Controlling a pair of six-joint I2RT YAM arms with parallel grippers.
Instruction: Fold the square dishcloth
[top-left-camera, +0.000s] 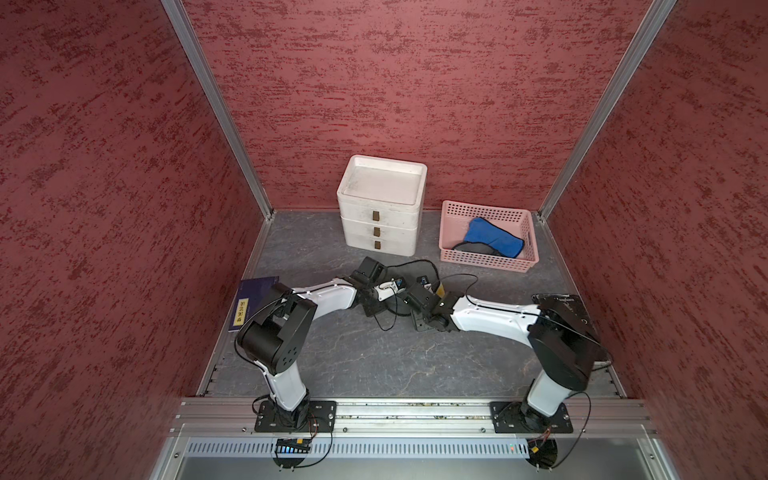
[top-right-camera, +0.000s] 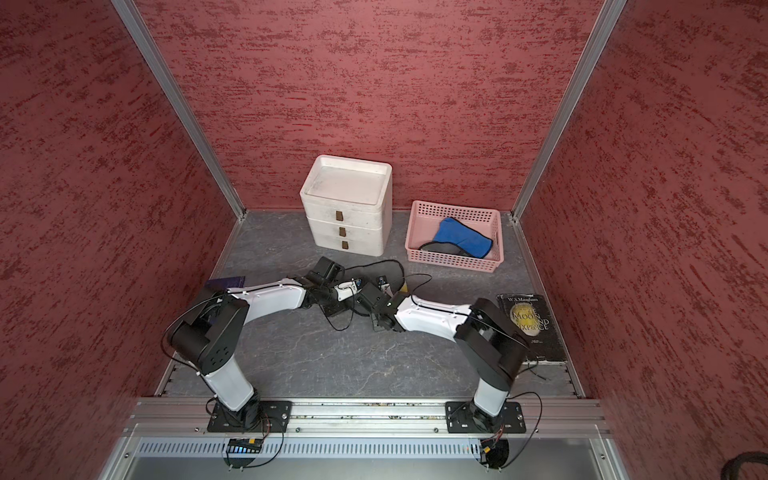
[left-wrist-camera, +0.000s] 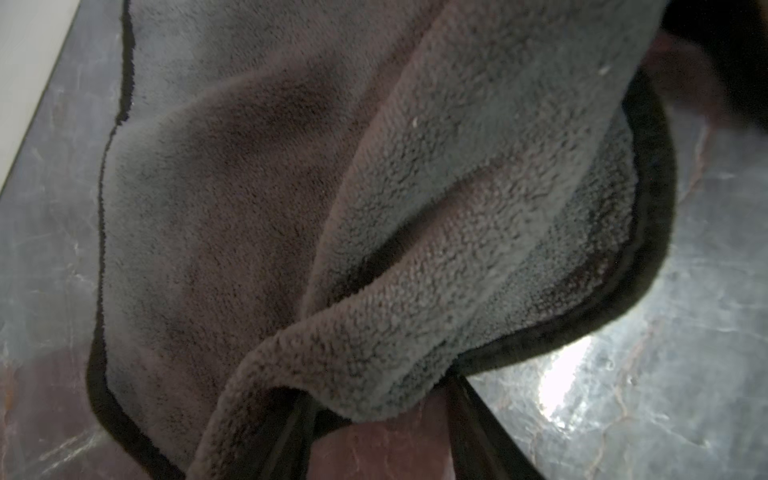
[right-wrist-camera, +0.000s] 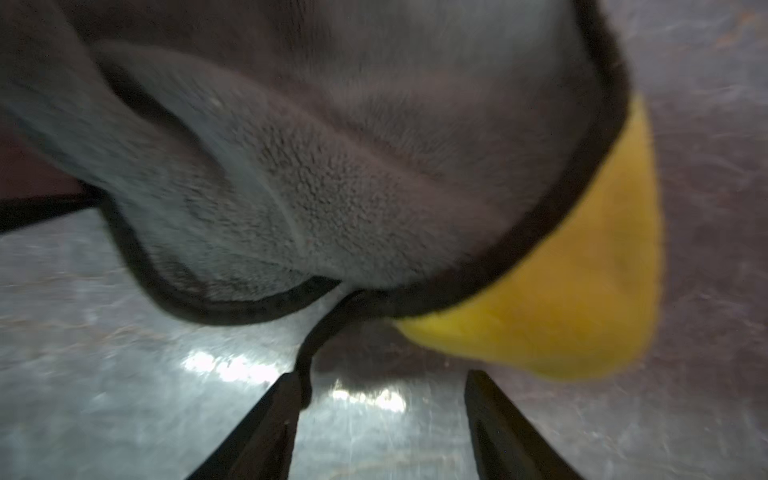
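A grey dishcloth (left-wrist-camera: 216, 224) with black edging lies rumpled on the table, its near side folded into ridges. A yellow underside (right-wrist-camera: 584, 288) shows along its right part. In the left wrist view my left gripper is part open, its fingers either side of a bunched ridge of cloth at the near edge; whether they grip it is unclear. My right gripper stands open below the cloth's near edge, with a loose black strip of edging beside its left finger. From above, both arms hide most of the cloth.
Behind the cloth stands a white drawer unit (top-left-camera: 382, 204). A pink basket (top-left-camera: 448, 228) with a blue cloth (top-left-camera: 494, 237) is at back right. A blue book (top-left-camera: 254, 297) lies left, a black book (top-right-camera: 544, 340) right. Bare table lies in front.
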